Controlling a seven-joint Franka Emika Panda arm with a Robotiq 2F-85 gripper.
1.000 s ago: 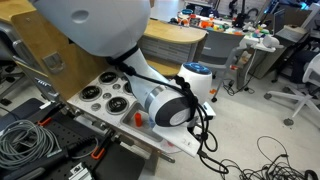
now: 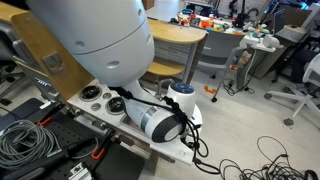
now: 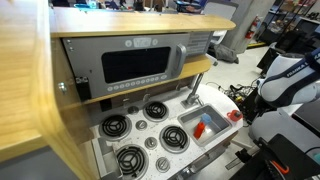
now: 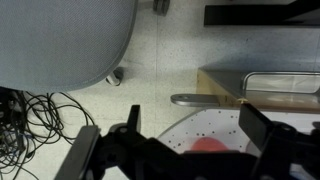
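My gripper is open, its dark fingers (image 4: 131, 118) spread wide at the bottom of the wrist view with nothing held between them. A red object (image 4: 208, 145) shows low in that view, partly covered by the gripper's body, on a pale speckled surface. In the second exterior view a red item (image 3: 235, 116) rests at the right end of the counter, close to the white arm. An orange-red item (image 3: 200, 130) stands in the sink (image 3: 185, 137). The arm hides my fingertips in the first exterior view.
A stove top with black coils (image 3: 117, 125) lies left of the sink, under a microwave (image 3: 130, 70). The wrist view has a grey rounded surface (image 4: 65, 40) at upper left, loose black cables (image 4: 45, 120) and a metal handle (image 4: 195, 100) beside a wooden edge.
In the first exterior view the arm has swung left and lower across the counter. It now covers the red item that showed in the sink earlier.
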